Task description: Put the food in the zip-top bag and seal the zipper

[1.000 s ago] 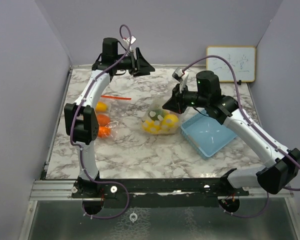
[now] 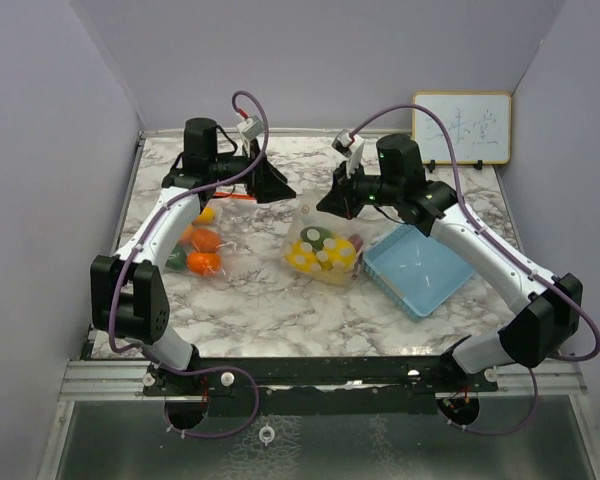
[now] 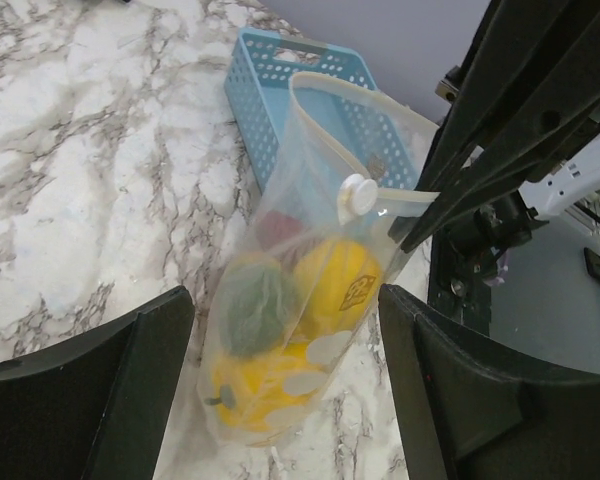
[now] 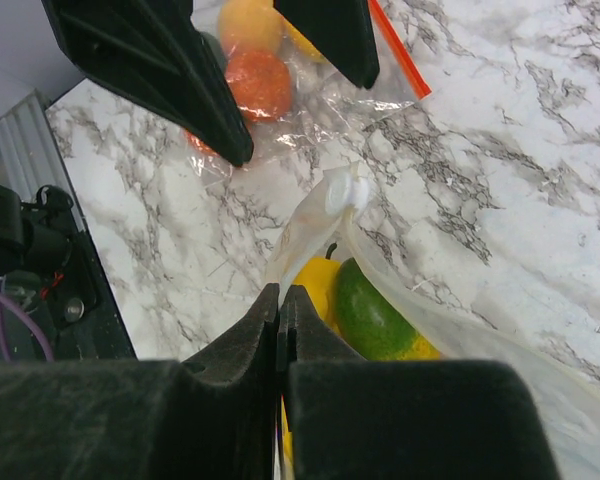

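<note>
A clear zip top bag (image 3: pixel 280 240) stands mouth up on the marble table, with a white slider (image 3: pixel 358 195) at one corner of its open mouth. Inside it show a green item (image 3: pixel 252 305), yellow food (image 3: pixel 338 284) and something reddish (image 3: pixel 280 228). My right gripper is shut on the bag's rim, whose thin film runs between its fingers. Up and to the left of the bag, my left gripper (image 2: pixel 277 193) is partly open. Nothing is held between its fingers; in its own wrist view the bag lies beyond the gap.
A second bag with an orange-red zipper strip (image 2: pixel 230 195) and orange food (image 2: pixel 204 262) lies at the left. The blue basket (image 2: pixel 420 268) stands empty to the right. A small whiteboard (image 2: pixel 462 127) is at the back. Bare marble lies in front of the bag.
My left gripper has come forward, toward the bag, and its fingers look closer together. The right gripper has shifted slightly left with the rim, and the bag's food has settled a little.
</note>
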